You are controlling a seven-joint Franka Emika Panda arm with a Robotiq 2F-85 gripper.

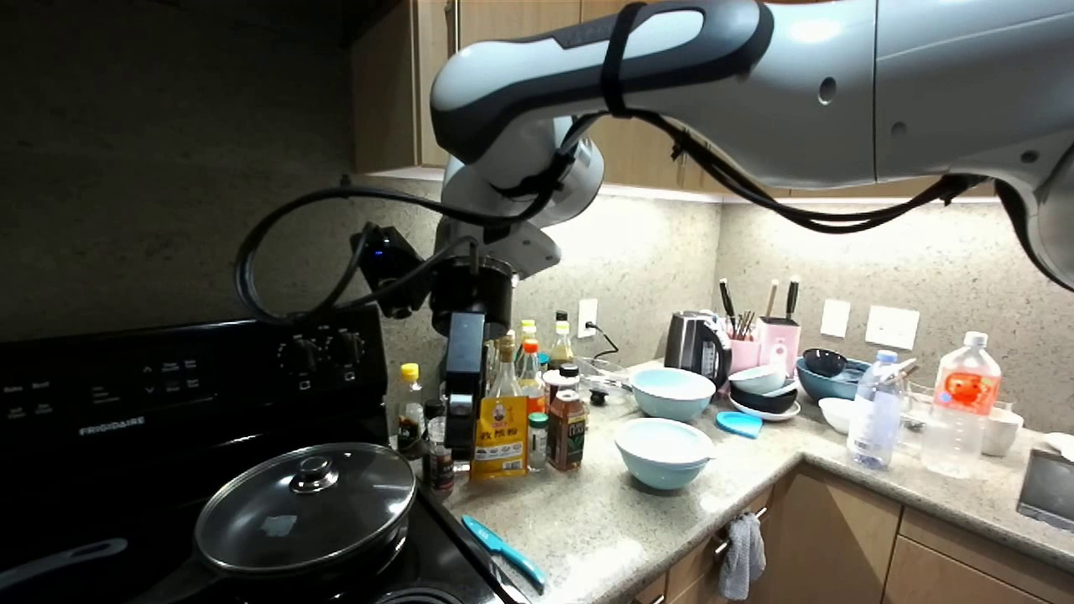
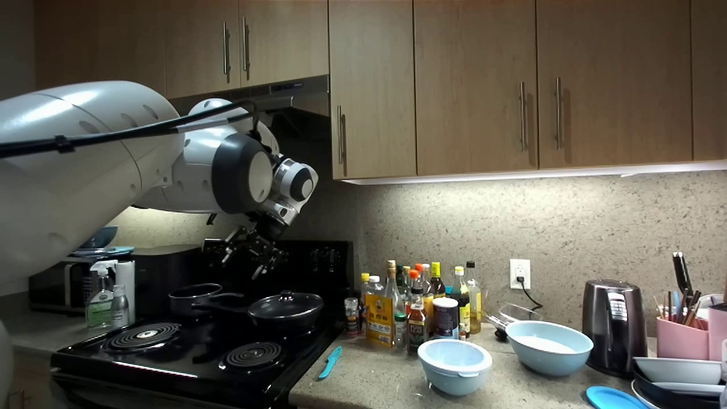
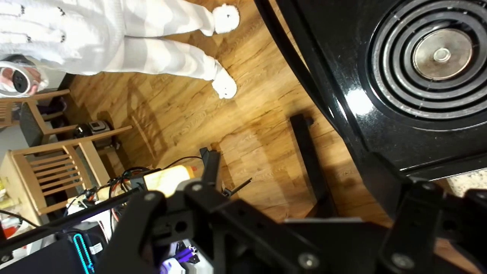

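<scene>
My gripper hangs in the air above the stove, its two fingers spread apart with nothing between them. In the wrist view one finger stands left and the other at right, with wooden floor and the stove's front edge beyond. A lidded black pan sits on the stove, below the gripper. A turquoise knife lies on the counter beside the stove. Two light blue bowls stand farther right.
Bottles and a yellow spice packet crowd the counter beside the stove. An open pot occupies another burner. A kettle stands right. In the wrist view a person stands on the floor near the stove.
</scene>
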